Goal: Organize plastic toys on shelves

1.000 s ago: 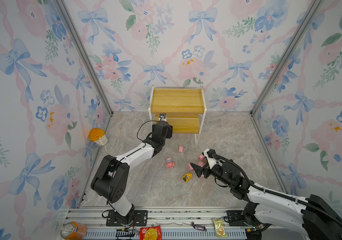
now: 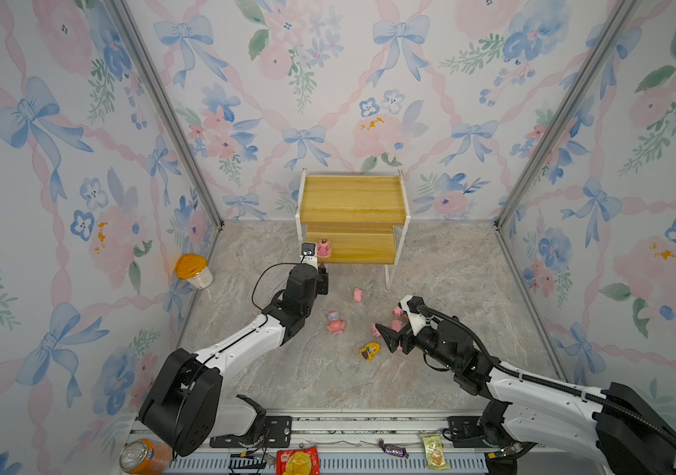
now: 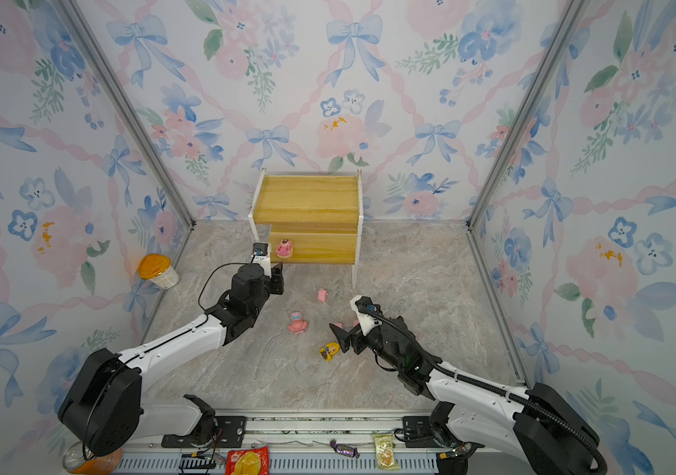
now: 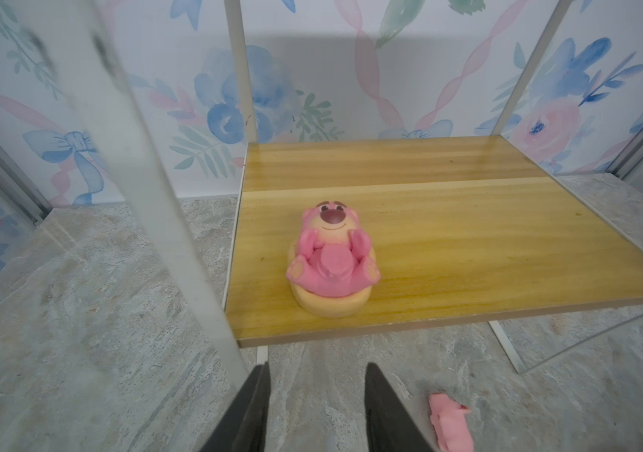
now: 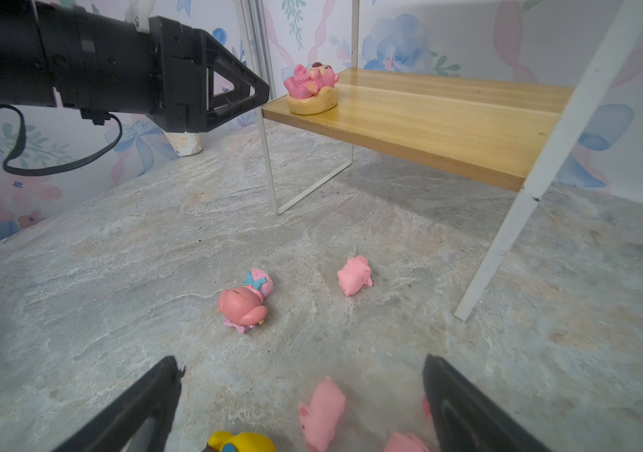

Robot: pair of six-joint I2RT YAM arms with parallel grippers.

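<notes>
A pink bear on a tan ring [image 4: 333,263] sits near the left end of the shelf board [image 4: 472,241]. My left gripper is in front of and about level with it, open with nothing between its fingers. My right gripper hangs open over pink toys [image 5: 323,410] and a yellow toy [image 5: 242,442] on the floor. A pink figure with a blue bow [image 5: 242,307] and a small pink pig [image 5: 354,275] lie on the floor before the shelf.
The white shelf posts [image 5: 502,248] stand at the board's ends. A tub with an orange lid [image 2: 192,269] stands by the left wall. The floor right of the shelf is clear.
My left arm has drawn back toward the front left, away from the shelf, uncovering the bear. The right arm has barely moved.
</notes>
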